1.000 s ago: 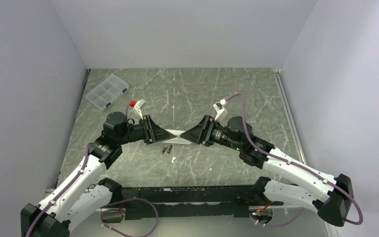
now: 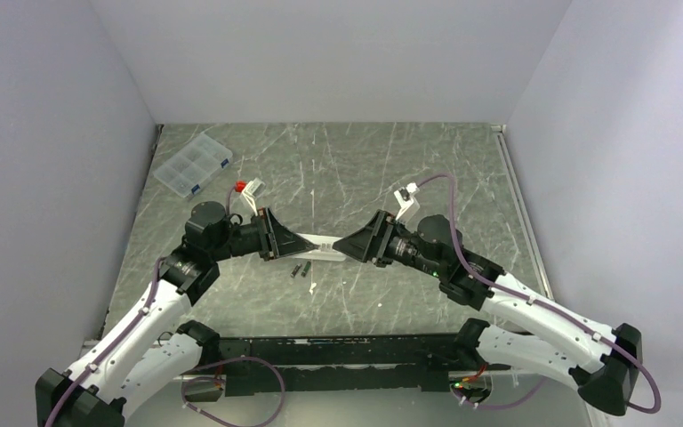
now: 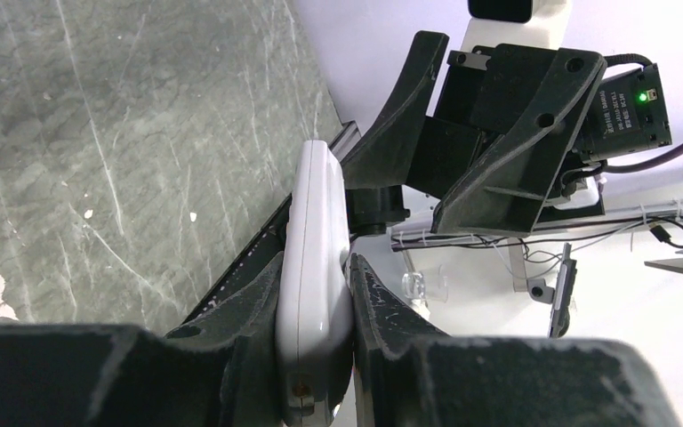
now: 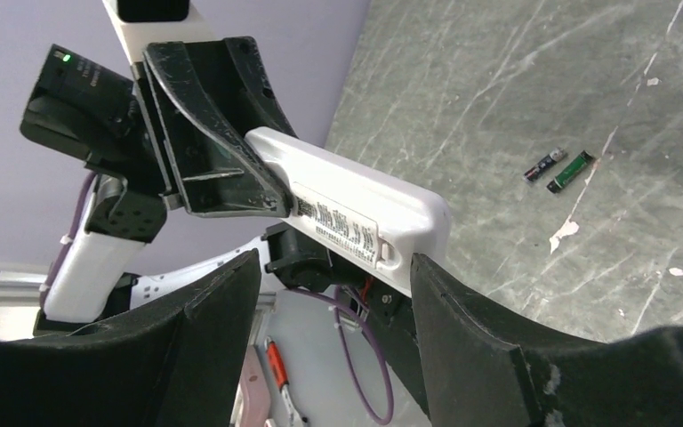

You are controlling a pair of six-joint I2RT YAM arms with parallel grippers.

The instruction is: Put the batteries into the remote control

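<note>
The white remote [image 4: 382,200] is clamped in my left gripper, held above the table, its printed label showing in the right wrist view. My right gripper is part open at the remote's near end, one finger close against it or touching; I cannot tell which. Two small batteries, a dark one [image 4: 544,165] and a green one [image 4: 571,172], lie on the table below. In the top view the remote [image 2: 327,254] sits between both grippers.
A clear divided plastic box [image 2: 193,165] lies at the back left of the marble table. The right of the table is free apart from small white flecks.
My right arm has shifted slightly to the right, its gripper drawing a little along the remote away from my left gripper. The left arm looks unmoved.
</note>
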